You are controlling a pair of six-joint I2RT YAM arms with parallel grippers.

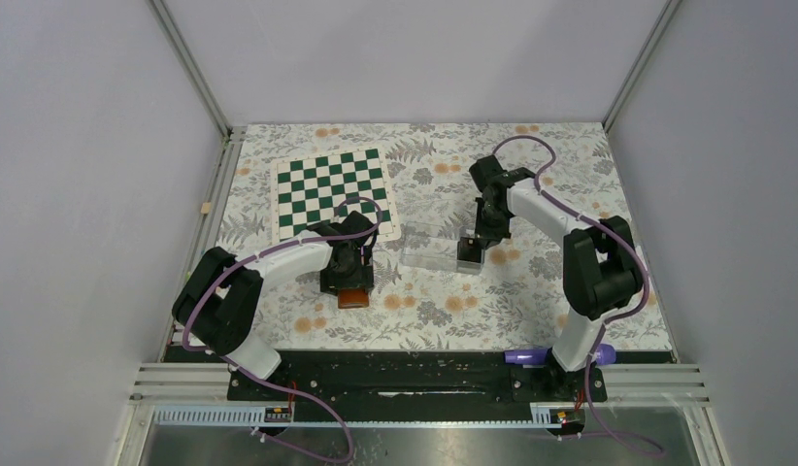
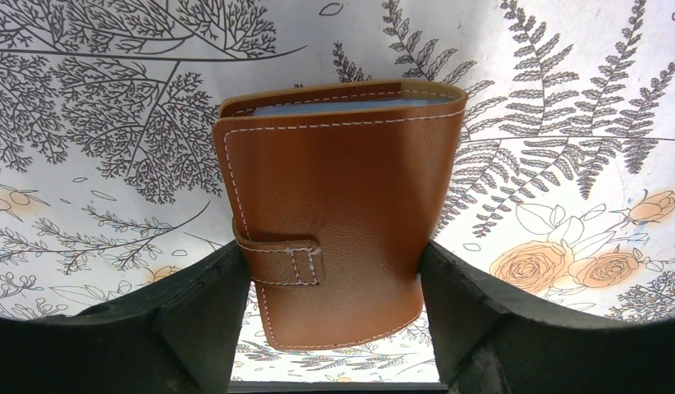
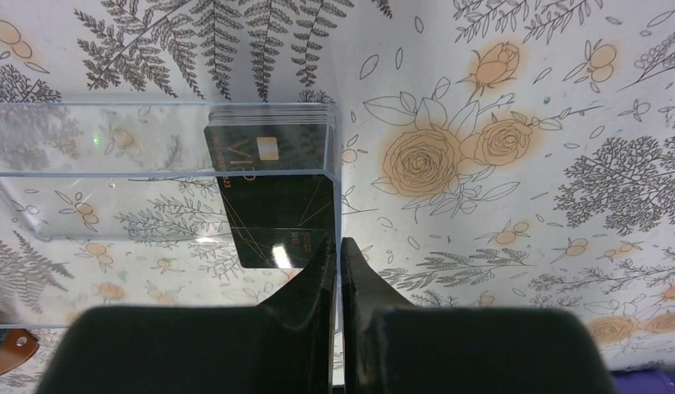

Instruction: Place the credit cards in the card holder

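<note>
A brown leather card holder [image 2: 338, 197] fills the middle of the left wrist view, a pale insert showing at its top. My left gripper has one finger at each side of it. In the right wrist view, a stack of dark cards [image 3: 277, 205] marked VIP sits at the right end of a clear plastic box [image 3: 80, 172]. My right gripper is shut on that box's end wall. From above, the box lies right of the card holder [image 1: 352, 298].
A green checkered board [image 1: 327, 194] lies at back left. A purple cylinder [image 1: 521, 356] lies along the front right edge. The back right of the patterned table is clear.
</note>
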